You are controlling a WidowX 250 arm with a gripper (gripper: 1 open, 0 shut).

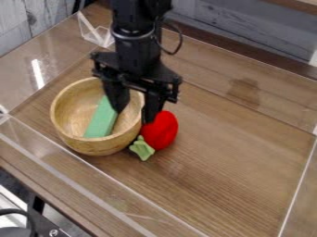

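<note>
The black gripper [133, 93] hangs over the right part of the yellow bowl [74, 139], its fingers pointing down; whether anything is between them is unclear. A green block [100, 122] lies inside the bowl. A red object [160, 130] and a small light-green piece [143, 149] lie just right of the bowl on the wooden table.
The table [235, 157] is clear to the right. A clear plastic piece [96, 30] stands at the back left, partly behind the arm. A dark area with a cable is at the lower left, beyond the table's edge.
</note>
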